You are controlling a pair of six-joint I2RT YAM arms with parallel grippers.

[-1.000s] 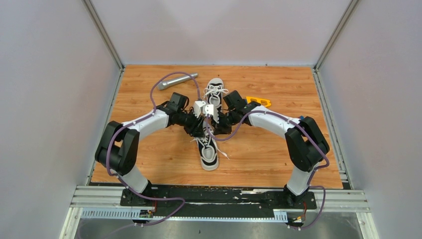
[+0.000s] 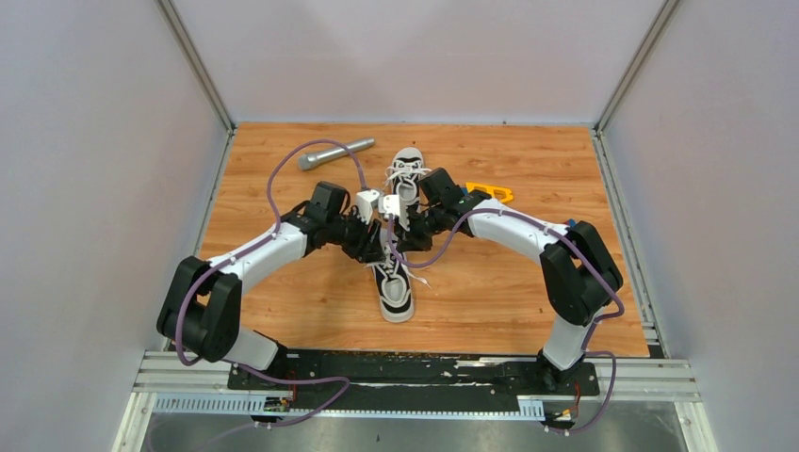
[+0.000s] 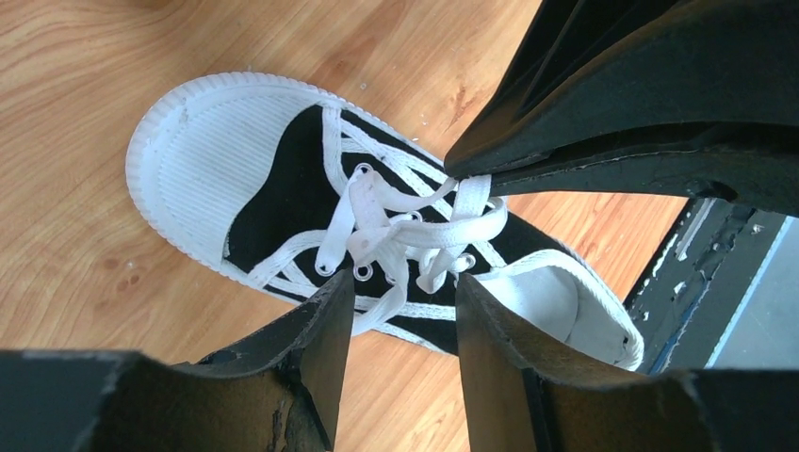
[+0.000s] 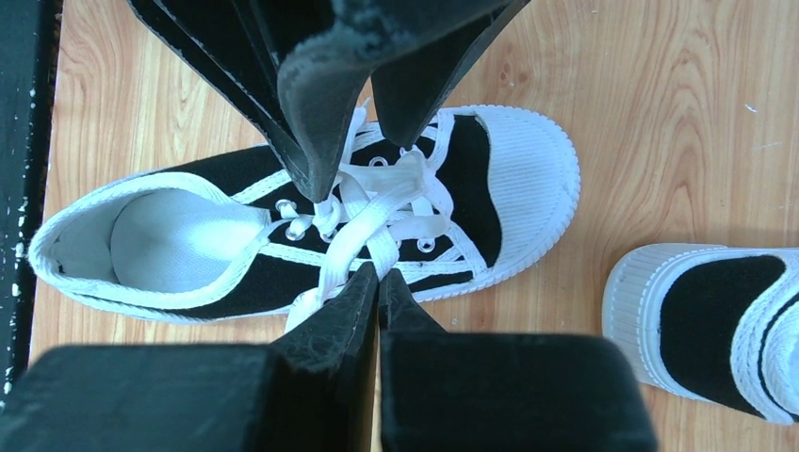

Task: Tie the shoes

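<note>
A black-and-white shoe (image 2: 397, 297) lies in the middle of the table, with crossed, looped white laces (image 3: 410, 235) over its eyelets. My left gripper stands open above the laces, a lace end hanging below its fingers. My right gripper is shut on a white lace at the near side of the same shoe; in the left wrist view its black tip meets a lace loop. Both grippers crowd over the shoe in the top view, which partly hides the laces there.
The second shoe (image 2: 407, 165) lies behind the first. A silver cylinder (image 2: 334, 153) is at the back left, a yellow object (image 2: 499, 193) at the back right, partly behind the right arm. The front left and front right of the table are clear.
My left arm has shifted a little to the left and toward the front, its gripper pulling slightly away from the right one. The right arm is nearly still.
</note>
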